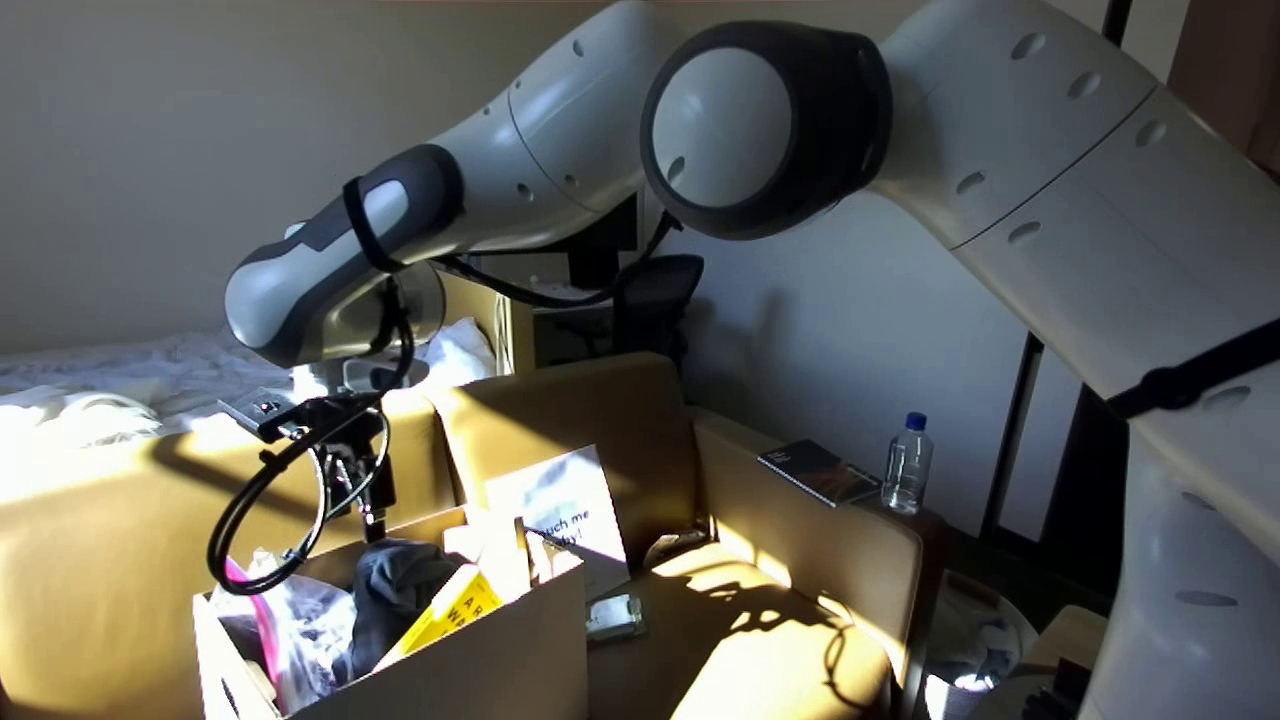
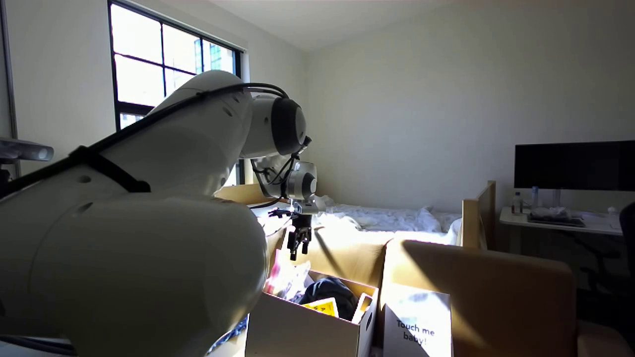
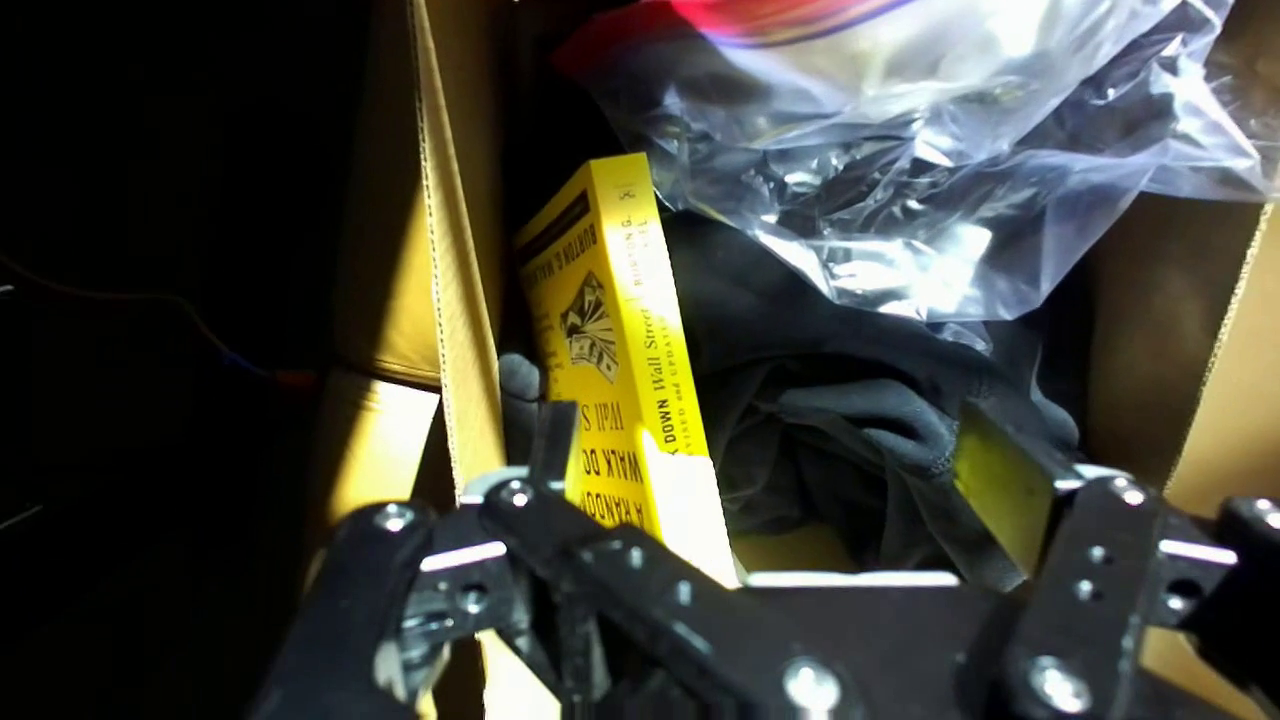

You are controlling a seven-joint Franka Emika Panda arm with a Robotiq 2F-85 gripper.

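Observation:
My gripper hangs over an open box (image 1: 468, 660), its fingers wide apart and empty. In the wrist view a yellow book (image 3: 612, 348) leans inside the box along the left wall, partly covered at its lower end by the left finger. Dark cloth (image 3: 864, 408) lies crumpled in the middle, below the gap between the fingers. A clear plastic bag (image 3: 900, 156) with a pink-red edge fills the upper part. In exterior view 2 the gripper (image 2: 299, 253) stands clear above the contents.
The box sits on a tan sofa (image 1: 624, 420). A white sign (image 1: 570, 510) leans beside it. On the sofa's right arm are a dark notebook (image 1: 819, 470) and a bottle (image 1: 908, 466). Between box and that arm, the seat (image 1: 732, 636) is mostly clear.

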